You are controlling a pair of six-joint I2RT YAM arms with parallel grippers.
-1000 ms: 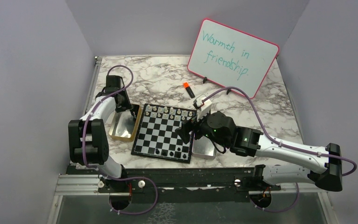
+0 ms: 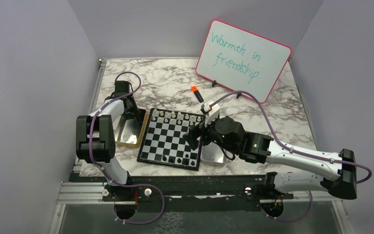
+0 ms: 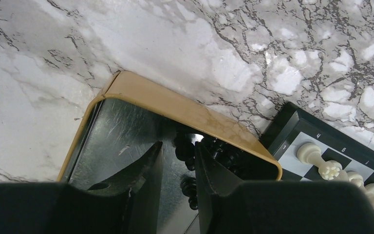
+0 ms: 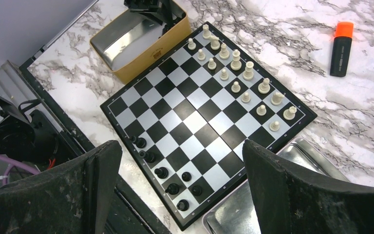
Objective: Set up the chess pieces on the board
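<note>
My left gripper reaches down into the tan-rimmed tray [image 3: 175, 108]. Its fingers are drawn fairly close together, and a black piece [image 3: 184, 152] shows between them, nearer the right finger; whether both touch it is unclear. Another black piece [image 3: 189, 185] and several more lie in the tray, partly hidden. On the chessboard [image 4: 173, 114], white pieces [image 4: 236, 61] fill two rows along the far side. Several black pieces [image 4: 161, 172] stand near the front corner. Over the board's right side my right gripper stands open and empty.
A metal tray [image 4: 238, 209] sits right of the board, its visible part empty. Behind lie an orange-capped marker [image 2: 196, 94] and a whiteboard [image 2: 243, 58]. The board's middle squares are clear.
Over the last second my left arm has shifted slightly right, lower at the tray. The right arm and the pieces on the board have stayed put.
</note>
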